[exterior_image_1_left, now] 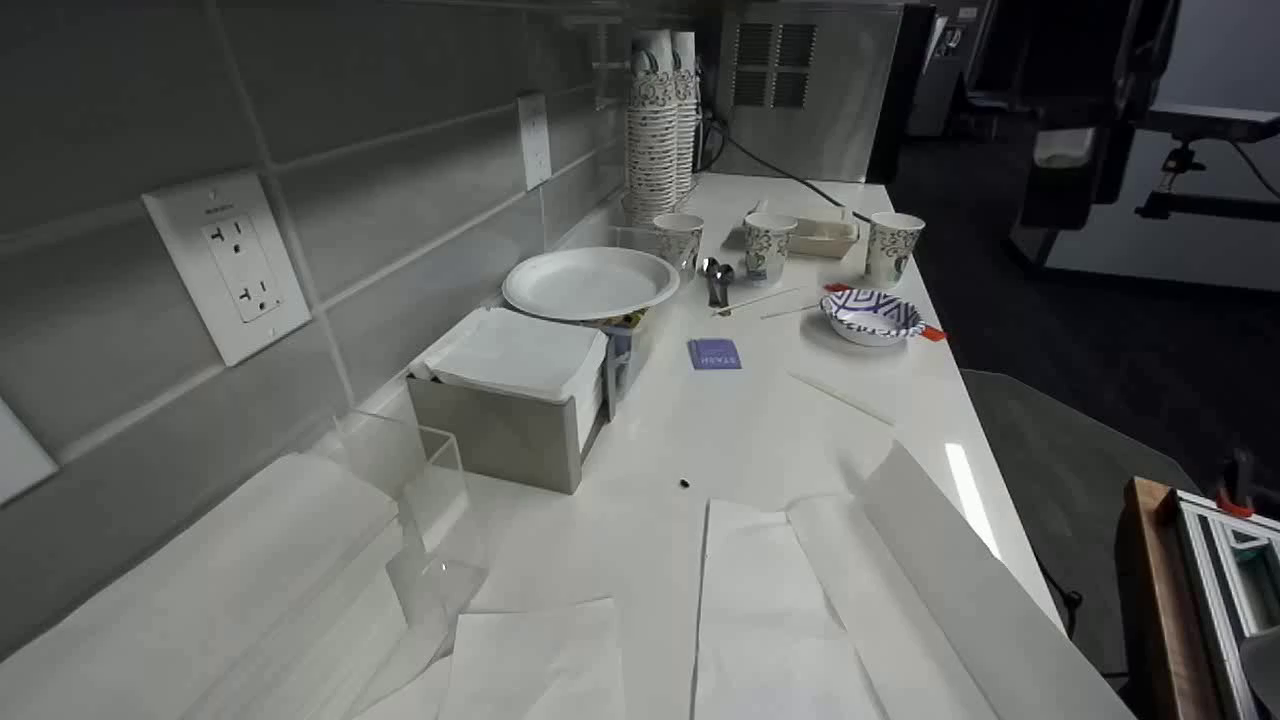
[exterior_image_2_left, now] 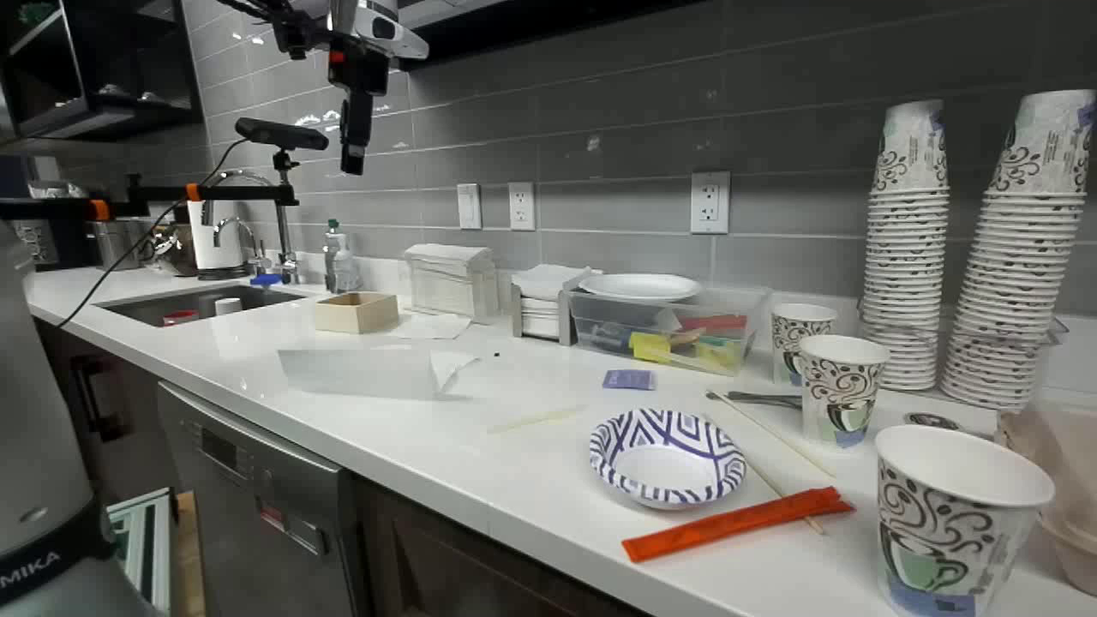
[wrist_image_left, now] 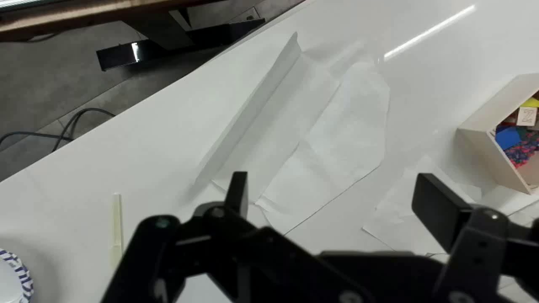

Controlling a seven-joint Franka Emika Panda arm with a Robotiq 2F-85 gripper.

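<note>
In the wrist view my gripper stands open, its black fingers wide apart with nothing between them. Below it on the counter lies a partly unfolded white paper sheet [wrist_image_left: 323, 126], creased, with one long flap standing up. The same paper [exterior_image_2_left: 360, 372] shows in exterior view 2 near the counter's front edge, and the gripper [exterior_image_2_left: 352, 164] hangs high above the counter there. A smaller white napkin [wrist_image_left: 404, 217] lies flat beside the sheet, partly behind a finger. Exterior view 1 shows the sheet [exterior_image_1_left: 864, 588] and the napkin [exterior_image_1_left: 540, 660], but not the gripper's fingers clearly.
A wooden box [exterior_image_2_left: 356, 313] with small blocks stands beyond the papers. A patterned bowl [exterior_image_2_left: 668, 459], an orange packet [exterior_image_2_left: 735, 524], several cups [exterior_image_2_left: 843, 386] and a napkin holder [exterior_image_2_left: 542, 303] occupy the other side. A pale plastic utensil lies on the counter between bowl and sheet.
</note>
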